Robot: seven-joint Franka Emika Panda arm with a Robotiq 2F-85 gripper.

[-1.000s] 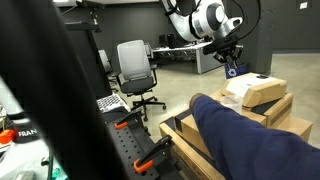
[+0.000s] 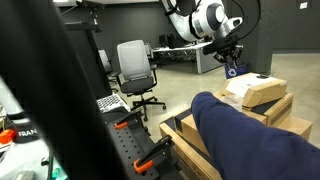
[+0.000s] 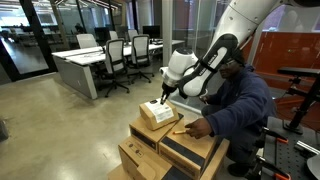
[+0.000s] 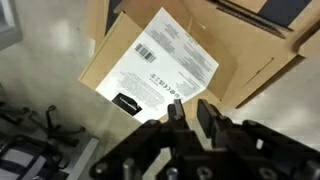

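Observation:
A small cardboard box (image 4: 125,50) with a large white printed label (image 4: 160,68) lies below my gripper in the wrist view. The fingers are open and apart, with nothing held between them. In exterior view 2 this box (image 3: 158,113) sits on top of larger cardboard boxes (image 3: 180,145). The white arm (image 2: 207,20) reaches in from behind the boxes in exterior view 1, its dark wrist (image 2: 226,50) above the top box (image 2: 257,90).
A person's dark blue sleeve (image 2: 235,135) fills much of the foreground. In exterior view 2 the person's hand (image 3: 195,128) is over the larger boxes. Office chairs (image 2: 137,70) stand farther back. Bare floor (image 3: 60,140) lies left of the boxes.
In exterior view 1 the person's sleeve has shifted slightly, and the brown patch at its far end no longer shows. The arm and boxes look unmoved.

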